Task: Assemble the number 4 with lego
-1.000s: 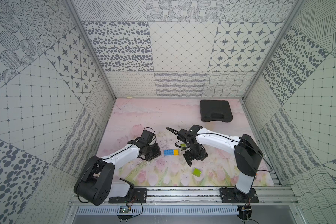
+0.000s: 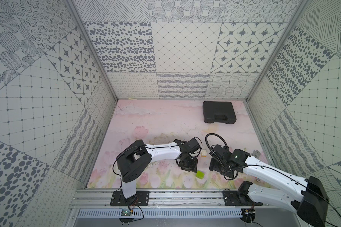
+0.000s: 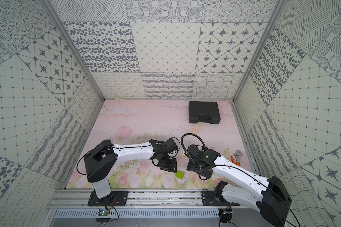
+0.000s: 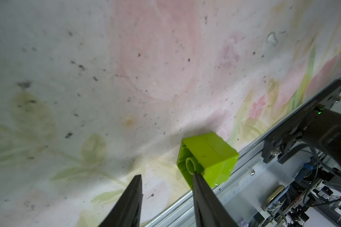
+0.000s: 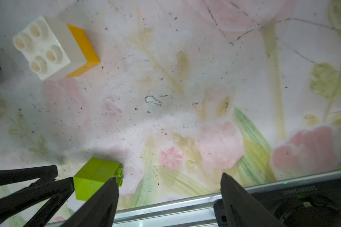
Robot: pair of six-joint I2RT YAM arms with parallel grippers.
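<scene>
A green brick point(image 4: 212, 155) lies on its side near the front edge, just beyond the open fingers of my left gripper, with nothing between them. It also shows in the right wrist view point(image 5: 92, 177). A white brick with yellow point(image 5: 53, 47) sits farther back. My right gripper stands open and empty, to the right of the green brick in the top views. My left arm hides much of the middle of the table.
A black case point(image 2: 219, 111) lies at the back right. Orange-handled tools point(image 3: 235, 158) lie at the right side. The back left of the table is clear.
My left gripper has moved right to beside the green brick. My right arm has swung to the right, away from the middle.
</scene>
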